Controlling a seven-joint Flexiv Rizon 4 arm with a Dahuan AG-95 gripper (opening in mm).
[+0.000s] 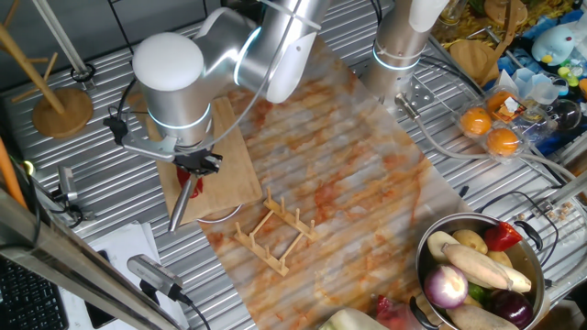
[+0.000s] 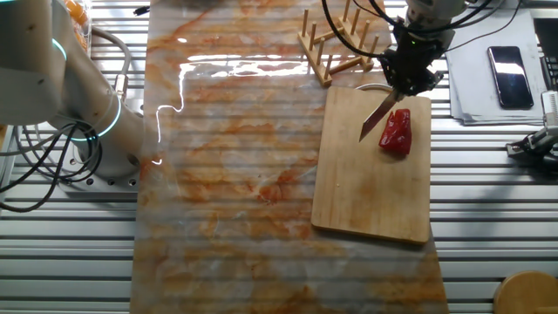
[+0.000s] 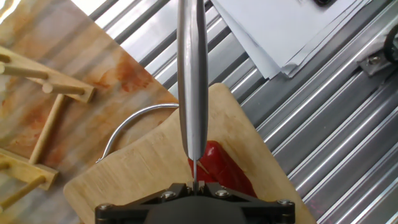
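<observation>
A knife with a grey metal handle (image 3: 193, 81) is pinched in my gripper, which is shut on it near where handle meets blade. The handle (image 1: 182, 205) points away from the arm, toward the front edge of the wooden cutting board (image 1: 229, 156). On the other side of the gripper (image 2: 410, 80), the blade (image 2: 377, 116) extends over the board, beside a red pepper piece (image 2: 397, 133). That red piece (image 3: 222, 168) lies on the board, partly covered by the gripper in the wrist view. Whether the blade touches it cannot be told.
A wooden peg rack (image 1: 276, 236) stands close to the board. A steel pot (image 1: 424, 266) full of vegetables is at the front right. Papers with a phone (image 2: 511, 77) lie past the board. The marbled mat's middle (image 2: 235, 174) is clear.
</observation>
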